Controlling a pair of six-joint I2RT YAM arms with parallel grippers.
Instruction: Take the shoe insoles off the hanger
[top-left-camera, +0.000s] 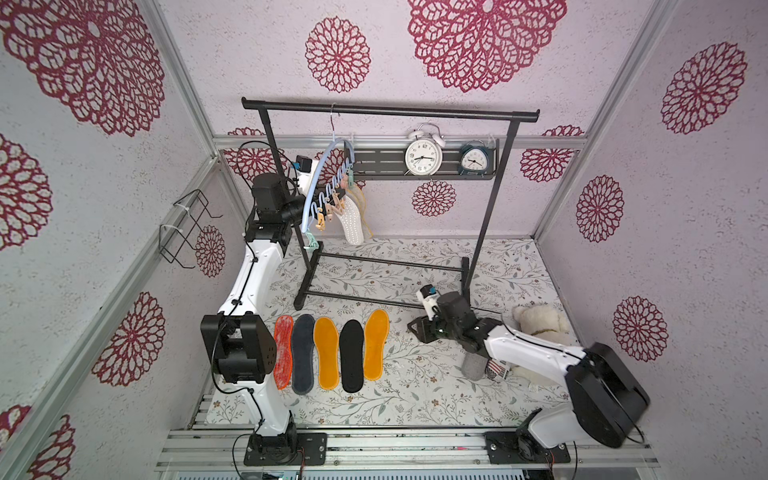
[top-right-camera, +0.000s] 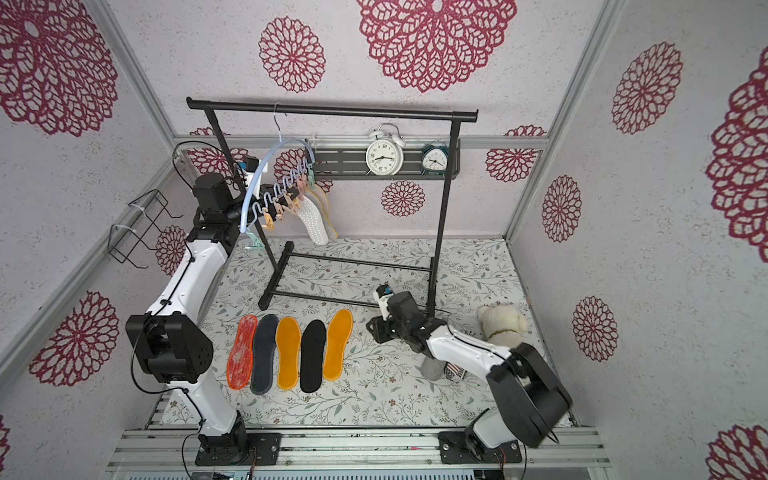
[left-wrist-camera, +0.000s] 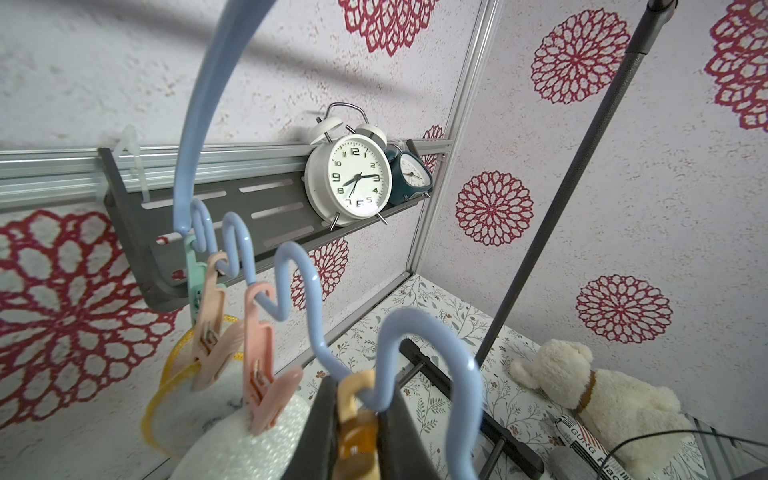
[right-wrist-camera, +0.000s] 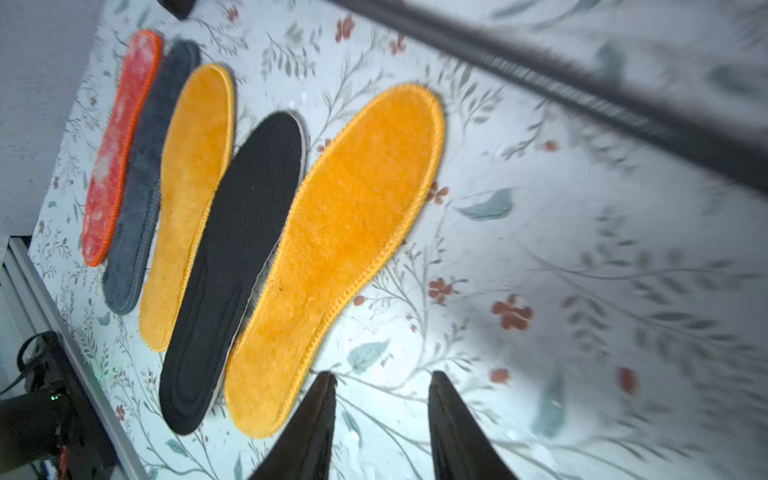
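A blue hanger with pastel clips hangs from the rack, carrying pale dotted insoles, some yellow-edged. My left gripper is shut on an orange-yellow clip at the hanger. My right gripper is low over the floor, part open and empty, right of a row of insoles: red, dark grey, yellow, black and yellow.
The black rack stands behind, its base bars on the floor. Two clocks sit on a back shelf. A white teddy and other items lie at the right. The floor's centre is clear.
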